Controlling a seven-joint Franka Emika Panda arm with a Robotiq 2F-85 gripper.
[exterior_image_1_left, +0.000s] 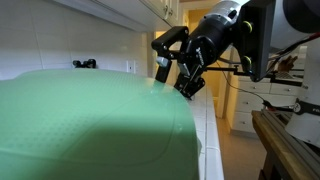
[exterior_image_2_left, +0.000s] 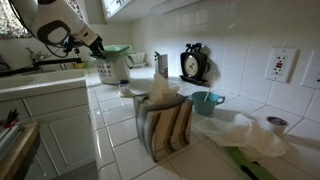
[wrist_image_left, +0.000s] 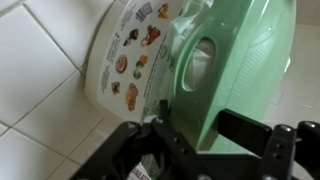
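A large green lid (exterior_image_1_left: 100, 125) fills the foreground of exterior view 1. In exterior view 2 it shows as the green top (exterior_image_2_left: 110, 51) of a white tub (exterior_image_2_left: 112, 70) at the far end of the counter. My gripper is at the lid's edge, its fingers apart with the green rim (wrist_image_left: 195, 95) between them; whether both touch it cannot be told. The lid's handle slot shows in the wrist view, beside the tub's label (wrist_image_left: 135, 55) with food pictures.
White tiled counter (exterior_image_2_left: 115, 140) runs along the wall. Nearer exterior view 2 stand a striped tissue box (exterior_image_2_left: 160, 127), a teal cup (exterior_image_2_left: 207, 102), crumpled white paper (exterior_image_2_left: 238, 133) and a green-handled item (exterior_image_2_left: 248, 163). A dark round-faced object (exterior_image_2_left: 196, 65) is by the wall.
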